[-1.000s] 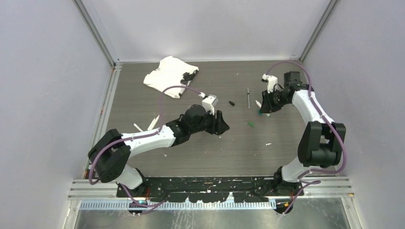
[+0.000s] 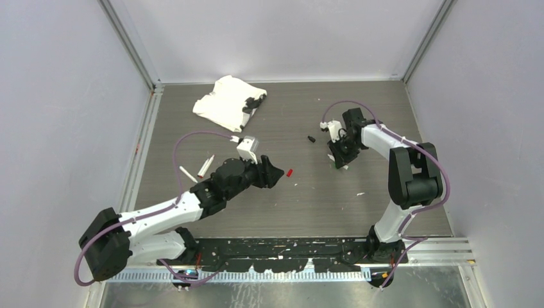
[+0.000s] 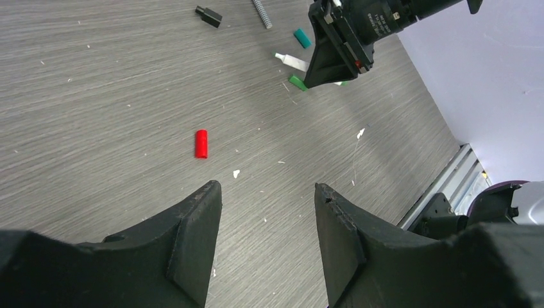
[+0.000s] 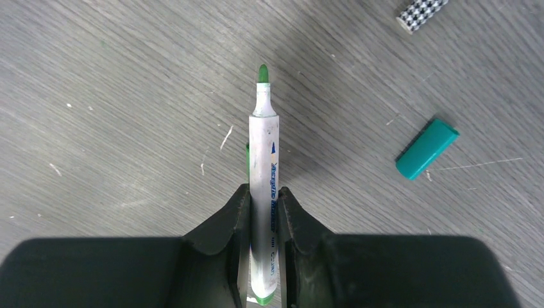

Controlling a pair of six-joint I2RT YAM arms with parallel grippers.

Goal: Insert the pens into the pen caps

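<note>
In the right wrist view my right gripper is shut on a white marker (image 4: 263, 138) with a bare green tip. Behind the marker, a sliver of a green cap shows; the left wrist view shows that green cap (image 3: 297, 82) close to the right fingers. A teal cap (image 4: 428, 149) lies on the table to one side. My left gripper is open and empty, above the table near a red cap (image 2: 289, 172). Off to the left lie white pens (image 2: 206, 167), and farther back sits a black cap (image 2: 311, 138).
A grey patterned pen (image 4: 421, 14) lies near the teal cap. At the back left is a white cloth (image 2: 226, 102) with black patches. Bare table spreads between the two arms and toward the front edge.
My right gripper has moved left with the white marker, now over the place where the green cap lay. The left gripper has drawn back to the left, uncovering the red cap.
</note>
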